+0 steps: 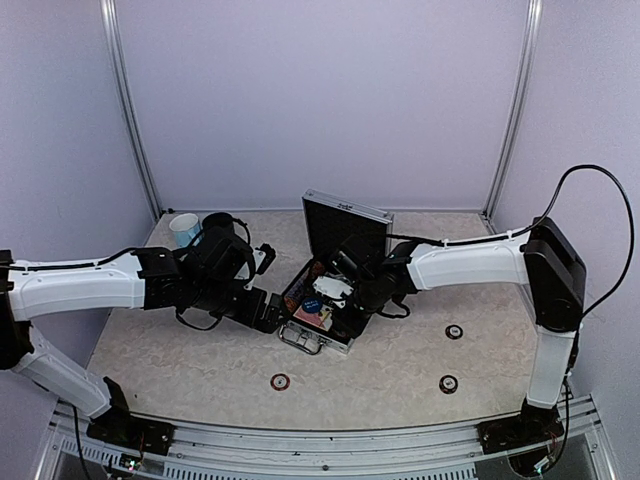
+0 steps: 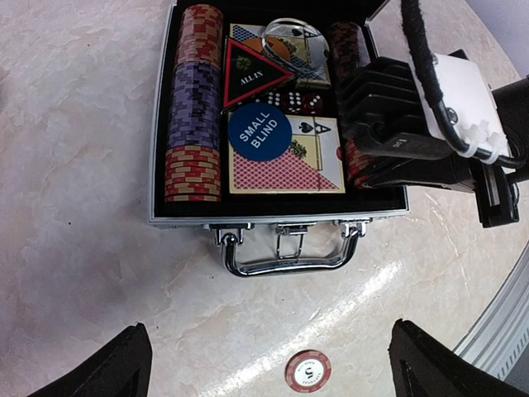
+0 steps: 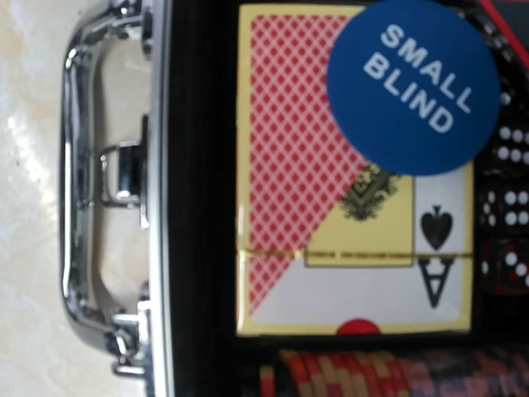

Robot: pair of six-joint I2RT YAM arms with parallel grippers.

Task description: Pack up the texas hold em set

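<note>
The poker case [image 2: 154, 157] lies with its lid [image 1: 345, 225] raised. Inside, a blue Small Blind disc [image 3: 413, 87] rests on a card deck [image 3: 289, 124], beside dice [image 3: 514, 203]. A black All In triangle [image 2: 248, 76] and a clear disc [image 2: 295, 41] sit on a second deck. Chip rows [image 2: 194, 107] fill the left slot. Over the right-hand chip row, my right gripper is shut, with nothing visible held; its own wrist view shows no fingers. My left gripper stands open and empty by the case's front left.
A red chip [image 1: 280, 382] lies in front of the case. Two dark chips, one nearer [image 1: 449, 384] and one farther [image 1: 454, 332], lie at the right. A white-and-blue cup [image 1: 184, 228] stands at the back left. The case handle [image 2: 285, 266] sticks out forward.
</note>
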